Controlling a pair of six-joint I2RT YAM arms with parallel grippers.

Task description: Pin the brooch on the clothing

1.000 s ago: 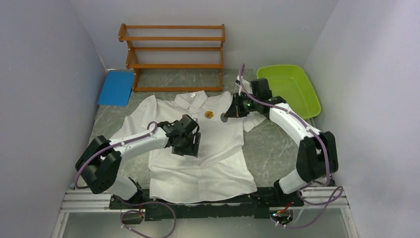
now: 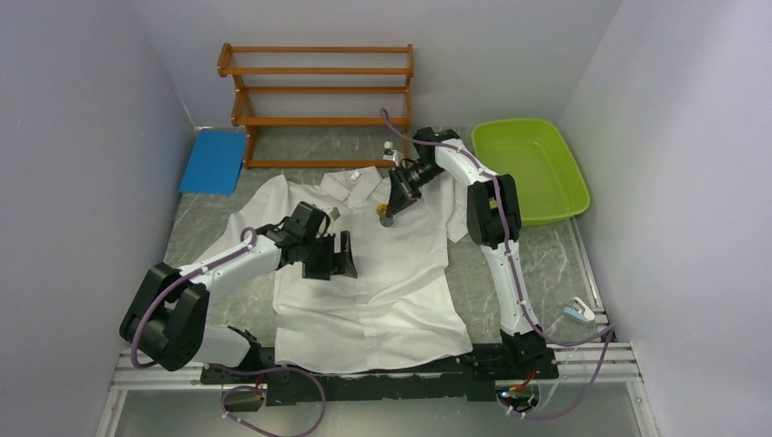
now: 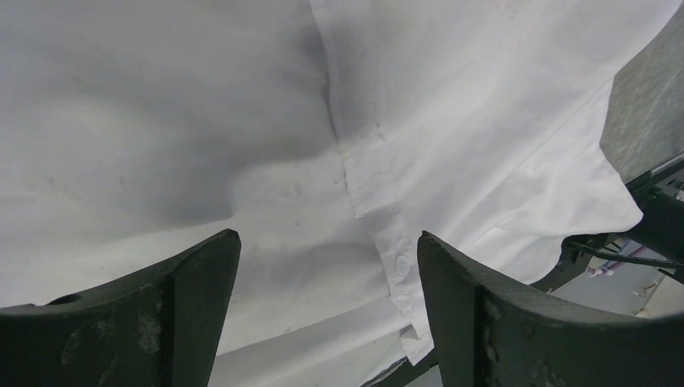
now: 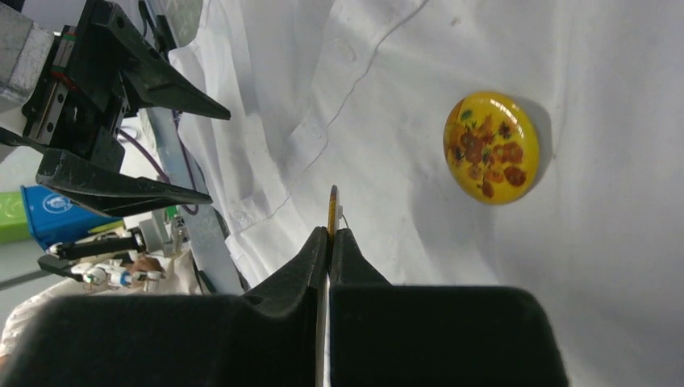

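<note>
A white shirt (image 2: 364, 319) lies spread on the grey table, collar at the back. A yellow oval brooch with painted flowers (image 4: 490, 147) lies on it near the upper middle, partly hidden in the top view by my right gripper (image 2: 393, 208), which is over it. In the right wrist view its fingertips are shut beside the brooch, with a thin strip showing along the seam. My left gripper stands open over the shirt, left of centre, with only cloth below it in its wrist view.
A wooden rack (image 2: 319, 121) stands at the back, a blue mat (image 2: 211, 161) back left, a green tub (image 2: 531, 168) back right. Bare table shows on both sides of the shirt.
My right gripper has swung left and back to over the brooch. My left gripper has shifted slightly left, its fingers facing more to the right.
</note>
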